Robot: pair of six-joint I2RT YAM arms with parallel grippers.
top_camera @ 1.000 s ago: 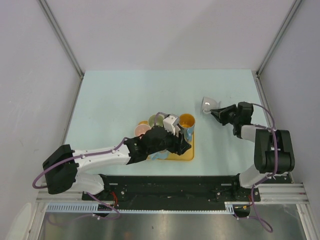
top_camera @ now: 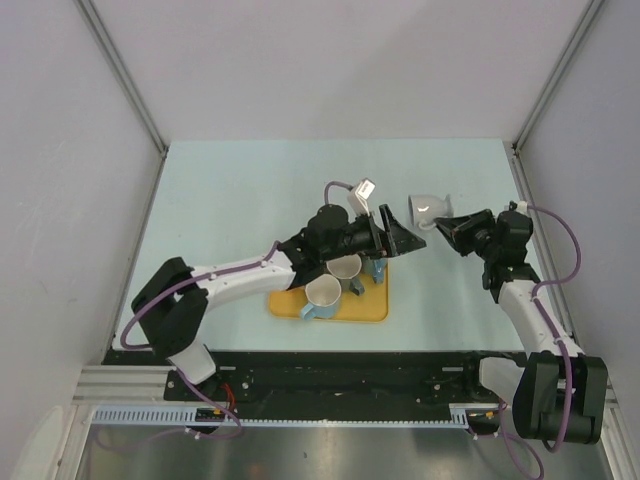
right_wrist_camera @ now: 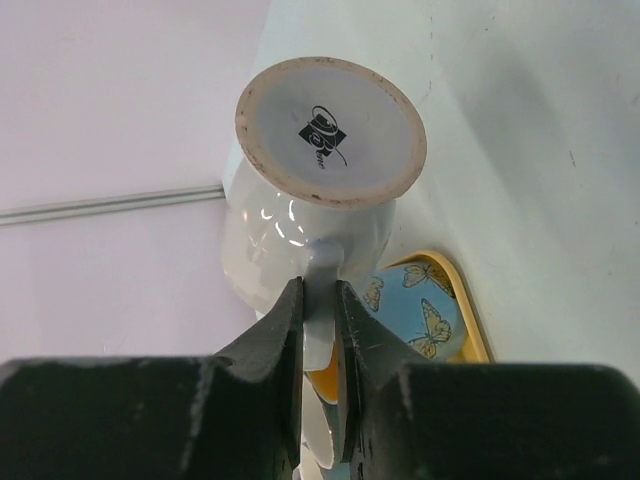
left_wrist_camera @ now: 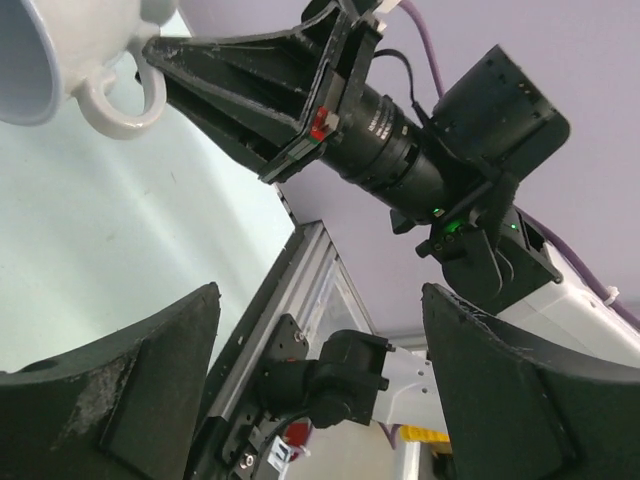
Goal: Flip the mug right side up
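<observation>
A white mug (top_camera: 425, 207) is held in the air on its side toward the back right of the table. In the right wrist view its base with a logo (right_wrist_camera: 328, 135) faces the camera. My right gripper (top_camera: 450, 222) has its fingertips on either side of the mug's handle (right_wrist_camera: 318, 330). In the left wrist view the mug's opening (left_wrist_camera: 22, 65) points sideways. My left gripper (top_camera: 385, 230) stands open, just left of and below the mug in the top view, with nothing between its fingers.
A yellow tray (top_camera: 365, 312) holds several cups, some with blue, at the centre front, partly under my left arm. The back and left of the table are clear. Pale walls stand at the sides and back.
My left gripper has moved up and right in the top view, toward the mug. The right gripper and mug have shifted right, with the right arm rising.
</observation>
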